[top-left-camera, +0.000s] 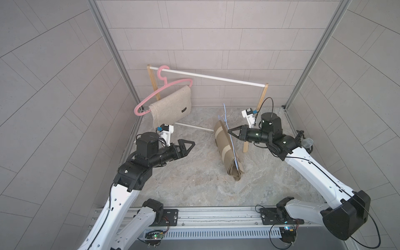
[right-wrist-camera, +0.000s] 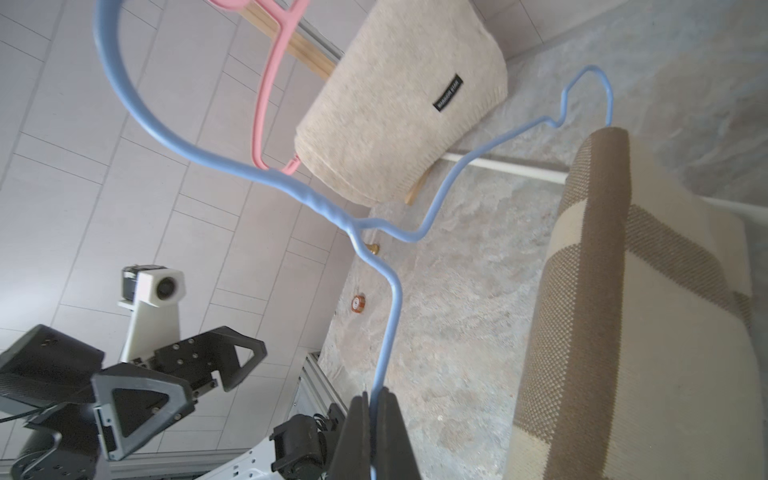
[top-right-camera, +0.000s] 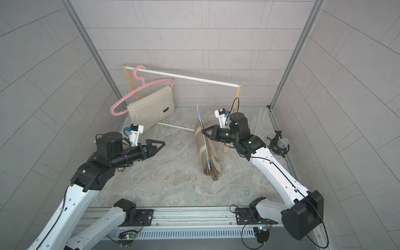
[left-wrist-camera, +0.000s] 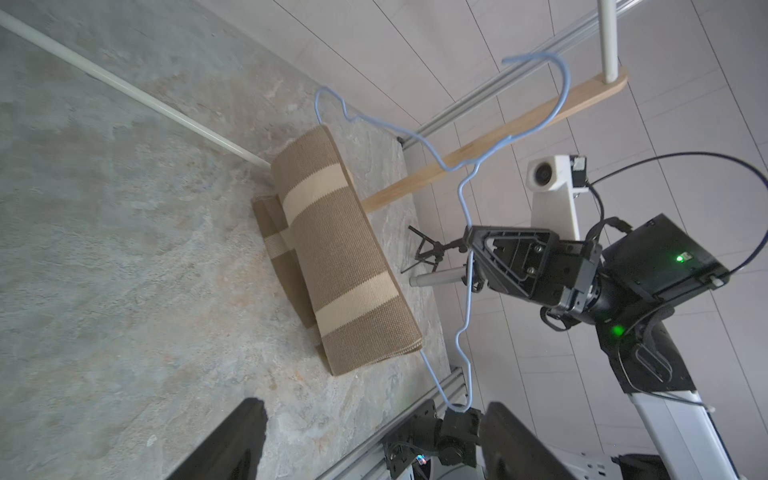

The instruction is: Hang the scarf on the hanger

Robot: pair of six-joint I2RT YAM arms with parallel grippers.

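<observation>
A brown and cream striped scarf [left-wrist-camera: 344, 256] hangs folded over the bar of a blue wire hanger [left-wrist-camera: 466, 200], whose hook stays clear of the cloth. My right gripper is shut on the hanger's thin wire, on its shoulder near the front side. It holds hanger and scarf in front of the rack; whether the scarf's lower edge touches the floor I cannot tell. To the left, my left gripper [top-left-camera: 189, 146] stands open and empty, apart from the scarf. Its blurred fingers [left-wrist-camera: 232, 444] show at the bottom of the left wrist view.
A rack with a white rail [top-left-camera: 216, 78] and wooden posts stands at the back. On its left end hangs a pink hanger [top-left-camera: 165, 83] bearing a beige scarf [top-left-camera: 173, 105]. The rail right of it is bare, and the floor between the arms is clear.
</observation>
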